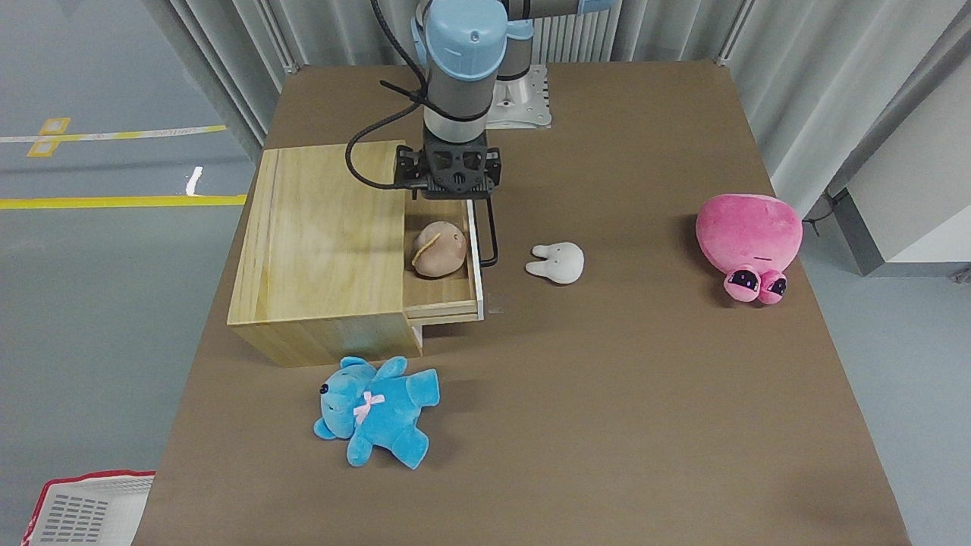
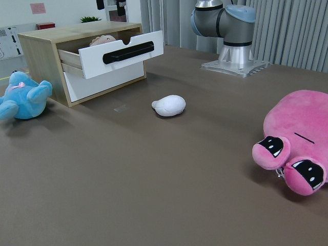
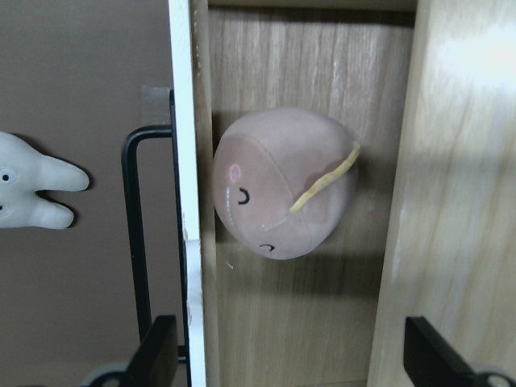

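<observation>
A pinkish round plush [image 3: 274, 177] with a yellow strand lies in the pulled-out drawer [image 1: 443, 305] of a wooden cabinet [image 1: 318, 236], seen below my gripper in the wrist view. My gripper is above the drawer, its two fingertips wide apart at the lower edge of the wrist view, nothing between them but the view of the drawer below. The drawer's black handle [image 3: 134, 218] runs along its front.
A white bunny plush [image 1: 560, 263] lies right of the drawer, a blue bear [image 1: 387, 414] in front of the cabinet, a big pink plush [image 1: 746, 232] at the table's right edge. The table's front middle is clear.
</observation>
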